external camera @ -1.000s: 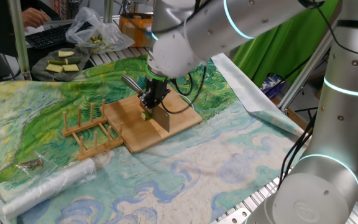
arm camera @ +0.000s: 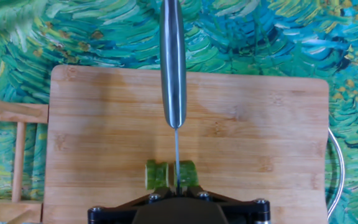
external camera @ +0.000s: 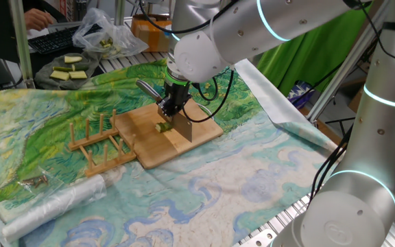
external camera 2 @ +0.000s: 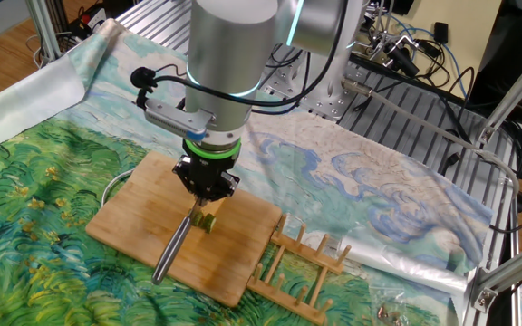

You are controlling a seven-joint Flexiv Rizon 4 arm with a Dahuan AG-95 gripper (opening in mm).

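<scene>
My gripper is shut on a kitchen knife, whose metal handle [arm camera: 173,68] points away from me in the wrist view. The broad blade [external camera: 182,128] hangs upright over the wooden cutting board [external camera: 201,134]. A green cucumber, or similar vegetable, lies on the board in pieces: two pieces [arm camera: 156,175] left of the blade and another [arm camera: 187,171] at its right in the wrist view. In exterior view 2 the cucumber [external camera 2: 205,221] sits close beside the knife handle. Whether the blade's lower edge touches the board is hard to tell.
A wooden peg rack [external camera: 105,149] adjoins one side of the board. A clear plastic roll [external camera: 55,206] and a small bag [external camera: 36,181] lie on the painted cloth. Cut vegetable pieces [external camera: 68,71] rest on a dark bag at the back. Cloth in front of the board is free.
My gripper and the knife have shifted slightly right in exterior view 1, and the handle end sits a little higher. More of the cucumber shows beside the blade. The board and rack have not moved.
</scene>
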